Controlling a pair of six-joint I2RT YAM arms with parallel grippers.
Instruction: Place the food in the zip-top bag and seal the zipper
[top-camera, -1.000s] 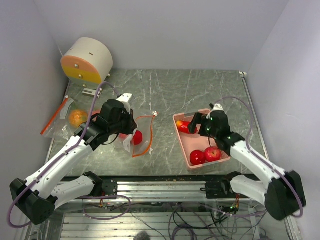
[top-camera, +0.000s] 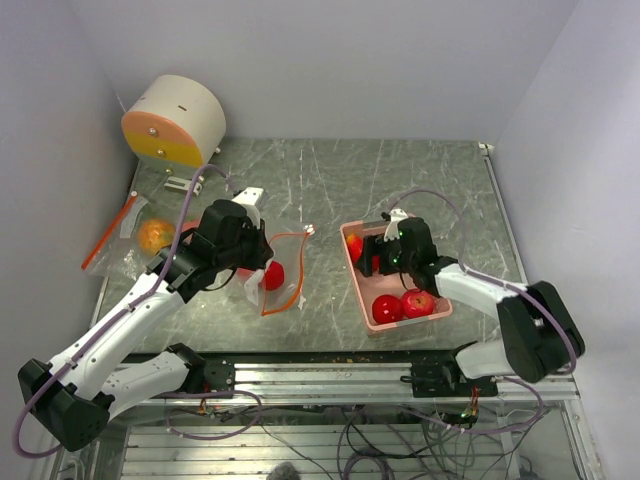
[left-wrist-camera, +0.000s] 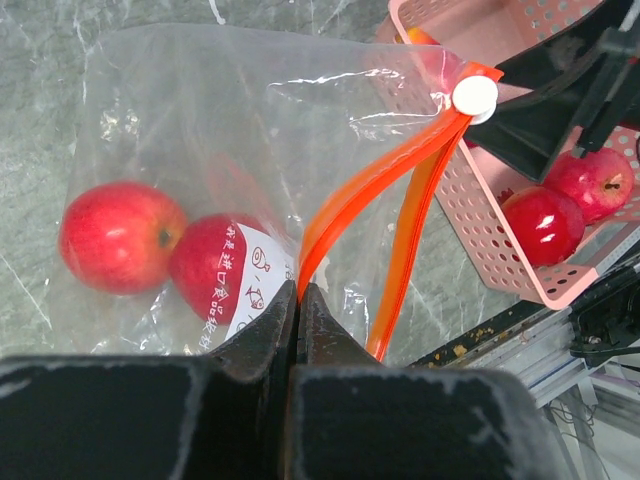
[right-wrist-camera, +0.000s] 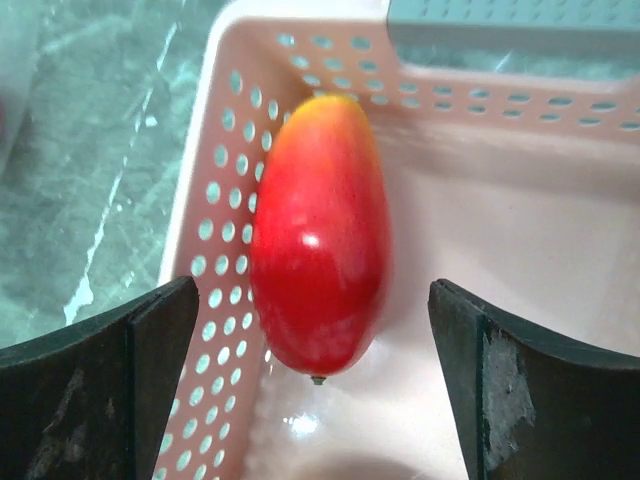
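Observation:
In the left wrist view, my left gripper is shut on the edge of the clear zip top bag (left-wrist-camera: 230, 80), beside its orange zipper (left-wrist-camera: 385, 155). The bag's mouth gapes toward the basket. A red fruit (left-wrist-camera: 122, 237) and a second, partly covered by a white printed label (left-wrist-camera: 255, 275), lie inside. A red mango with a yellow-orange end (right-wrist-camera: 322, 235) rests along the left wall of the pink basket (right-wrist-camera: 190, 190). Over it, my right gripper stands part open, its fingers on either side of the mango's lower end with gaps between.
Two more red fruits, a pomegranate (top-camera: 387, 309) and an apple (top-camera: 418, 303), sit at the basket's near end. Far left lies another clear bag with an orange fruit (top-camera: 155, 236). A rounded bread box (top-camera: 175, 120) stands at the back. The table's back middle is clear.
My right gripper has moved left and down onto the mango. The basket with its fruits has shifted slightly left, and the mango has turned. My left arm has hardly moved.

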